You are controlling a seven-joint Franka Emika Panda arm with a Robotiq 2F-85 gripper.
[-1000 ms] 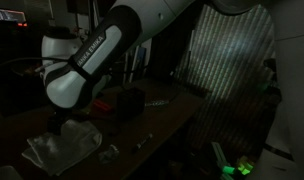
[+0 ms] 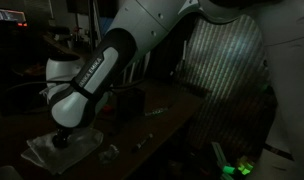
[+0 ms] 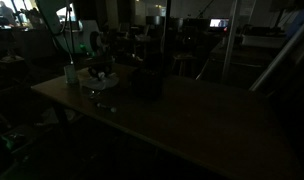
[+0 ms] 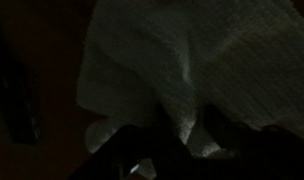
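A pale, crumpled cloth (image 2: 82, 147) lies on the dark table, and in the wrist view the ribbed cloth (image 4: 177, 60) fills much of the picture. My gripper (image 2: 60, 139) is down at the cloth's upper part. At the bottom of the wrist view, the dark fingers of the gripper stand over the fabric, and a raised fold shows between them. Whether they pinch that fold is too dark to tell. In the second exterior view the cloth (image 3: 95, 81) is at the table's far left end, under the arm.
A dark box (image 2: 130, 104) stands behind the cloth. Small objects lie to the right, among them a clear item (image 2: 109, 153) and a thin light one (image 2: 144, 141). A pale rounded thing (image 2: 6, 173) sits at the lower left corner.
The arm has come down toward the cloth over the last second. The cloth lies in about the same place.
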